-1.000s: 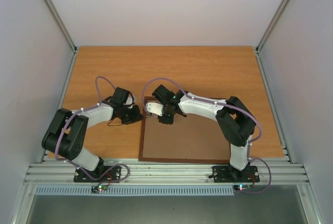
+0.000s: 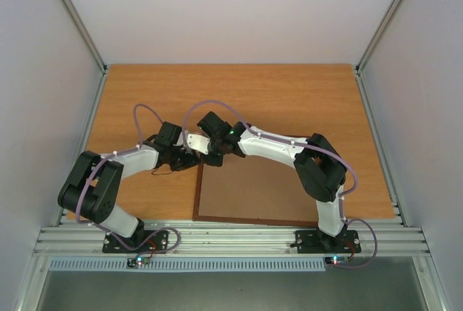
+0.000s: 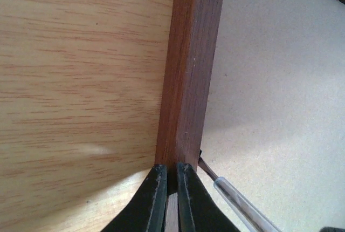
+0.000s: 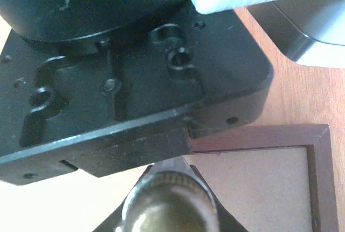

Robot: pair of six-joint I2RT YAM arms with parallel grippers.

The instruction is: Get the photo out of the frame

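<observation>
The dark brown wooden frame (image 2: 199, 197) lies back side up, its grey-brown backing board (image 2: 253, 192) facing me; no photo shows. At the frame's left rail (image 3: 186, 70), my left gripper is shut on the wood. Beside it in the top view, my right gripper (image 2: 206, 158) is over the frame's left edge. It grips a tool whose rounded handle end (image 4: 171, 205) hides most of its fingers. In the left wrist view the metal shaft (image 3: 240, 202) slants in, its thin dark tip at the seam between rail and board.
A large black block of the left arm (image 4: 108, 91) fills much of the right wrist view, close to the tool. The wooden table (image 2: 231, 83) is bare behind the frame and to its left.
My right gripper has shifted left across the board, carrying the tool up against the left gripper. The left arm and the frame look almost unmoved.
</observation>
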